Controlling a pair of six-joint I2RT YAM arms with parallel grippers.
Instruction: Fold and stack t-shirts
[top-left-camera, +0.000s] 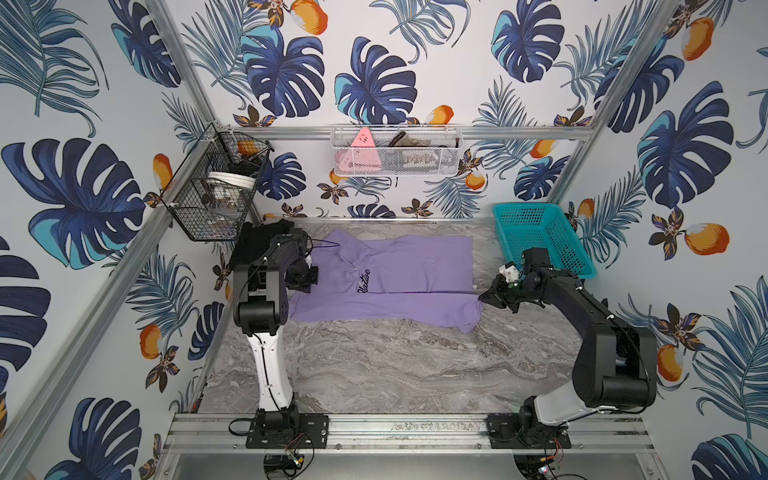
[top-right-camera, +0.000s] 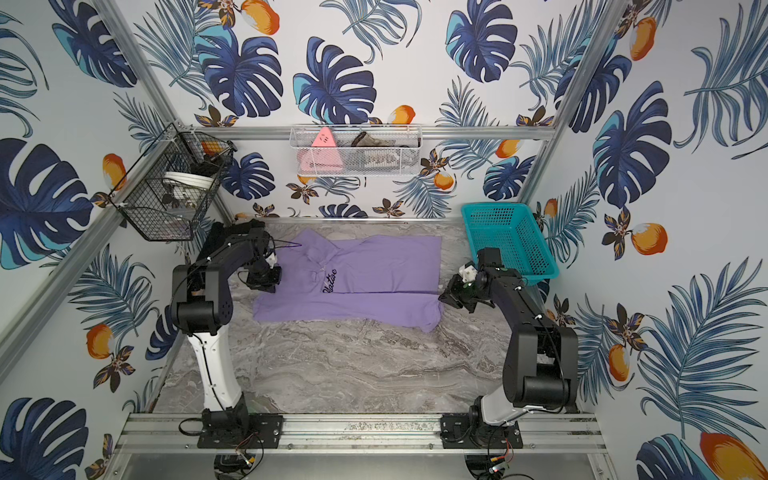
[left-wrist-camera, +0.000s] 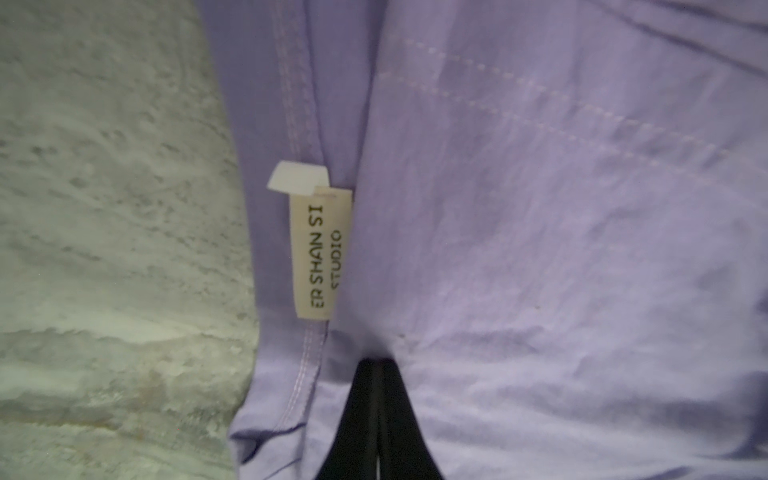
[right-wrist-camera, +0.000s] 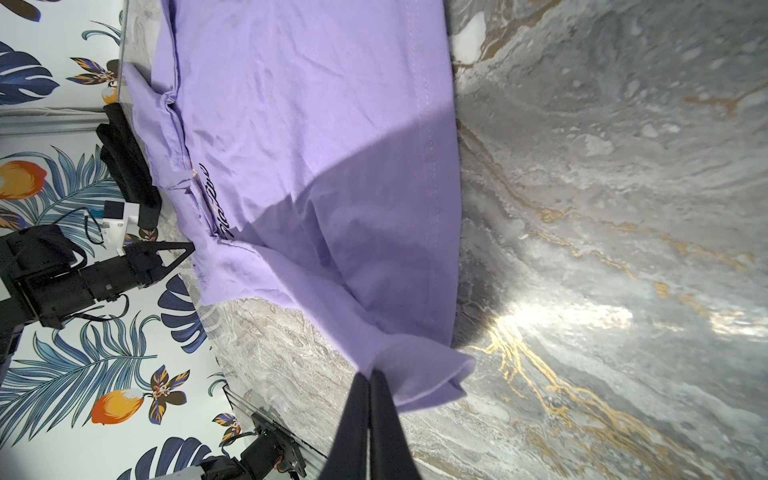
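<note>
A lavender t-shirt (top-left-camera: 416, 264) with black lettering (top-left-camera: 364, 279) lies spread on the marble table, its near edge folded over in a long band. My left gripper (top-left-camera: 305, 284) is at the shirt's left end; in the left wrist view its shut tips (left-wrist-camera: 377, 364) sit on fabric beside a sewn label (left-wrist-camera: 316, 252). My right gripper (top-left-camera: 488, 297) is shut at the right end of the folded band; in the right wrist view its tips (right-wrist-camera: 369, 380) are at the band's end. Whether either pinches cloth cannot be told.
A teal plastic basket (top-left-camera: 504, 224) stands at the back right. A black wire basket (top-left-camera: 200, 208) hangs on the left wall, with dark items below it, and a white wire rack (top-left-camera: 432, 164) on the back wall. The table (top-left-camera: 416, 368) is bare in front of the shirt.
</note>
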